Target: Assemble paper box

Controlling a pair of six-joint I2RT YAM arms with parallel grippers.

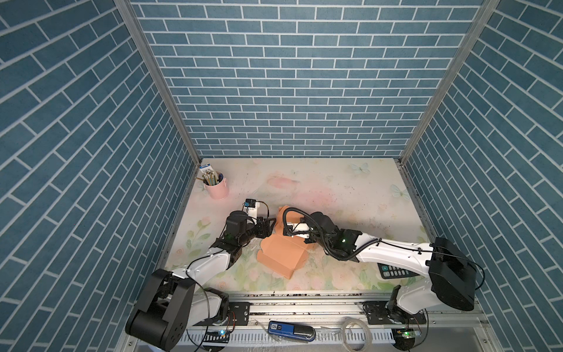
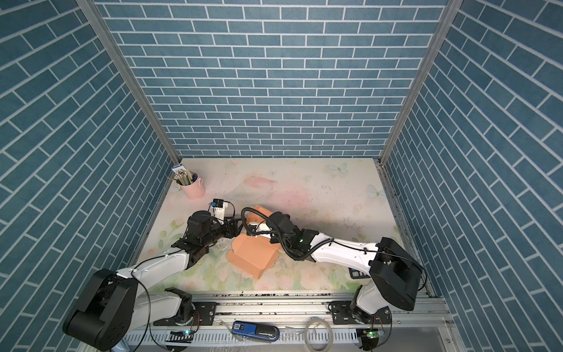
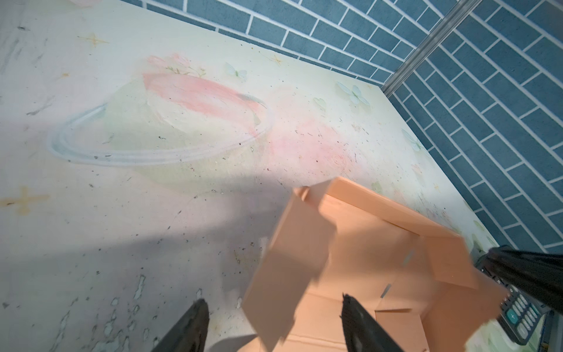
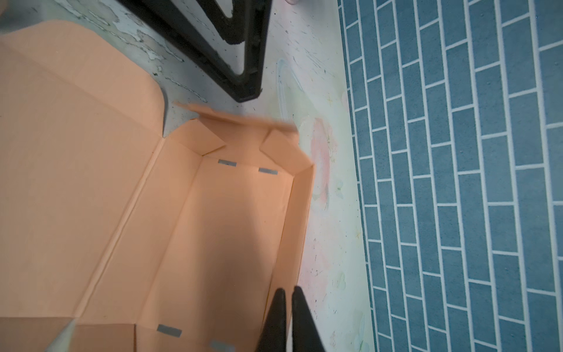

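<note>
An orange paper box (image 4: 223, 223), partly folded, lies on the table with its lid panel (image 1: 285, 252) opened toward the front edge. My right gripper is shut on the thin upright long wall (image 4: 293, 228) of the box. At the box's left end my left gripper stands open. The end flap (image 3: 290, 264) rises between its two fingers as the left wrist view sees it, with no grip on it. That flap looks blurred and leans over. Small corner tabs (image 4: 287, 151) fold inward at that end. The right arm partly hides the box from above.
A pink cup of brushes (image 1: 217, 186) stands at the back left. A dark keypad device (image 1: 394, 271) lies at the right by the right arm. The back and right of the table are otherwise clear.
</note>
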